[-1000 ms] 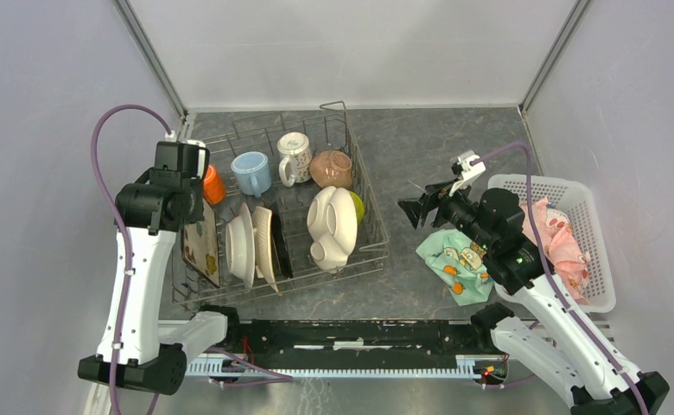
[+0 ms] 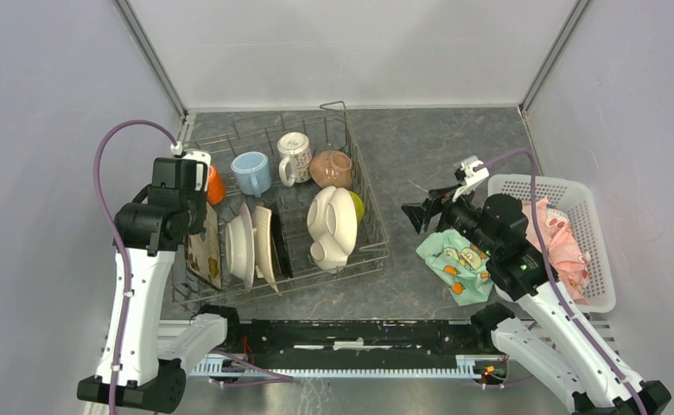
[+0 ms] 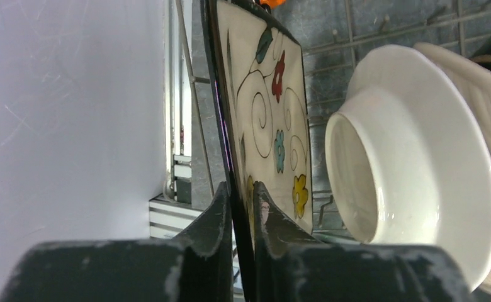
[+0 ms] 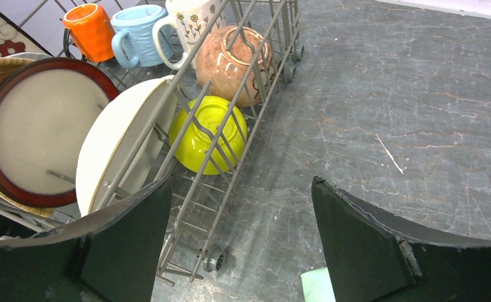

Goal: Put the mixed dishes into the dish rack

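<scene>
My left gripper is shut on the near edge of a square flowered plate [image 3: 274, 113], which stands on edge at the left end of the dish rack [image 2: 371, 259]. White bowls and plates [image 2: 240, 245] stand beside it; more white dishes [image 2: 333, 220] sit at the rack's right. Along the back are an orange mug [image 2: 214, 184], blue mug [image 2: 251, 173], flowered white mug [image 2: 295, 157] and speckled brown piece [image 4: 230, 63]. A lime bowl [image 4: 208, 138] sits in the right side. My right gripper is open and empty, right of the rack.
A green patterned cloth [image 2: 454, 266] lies right of the rack. A white basket [image 2: 597, 277] with pink cloths [image 2: 562, 251] stands at the far right. Grey counter is clear behind the cloth; the left wall is close to my left arm.
My left arm has shifted slightly toward the front and right in the top view, with the flowered plate changing little. The right arm has moved very slightly.
</scene>
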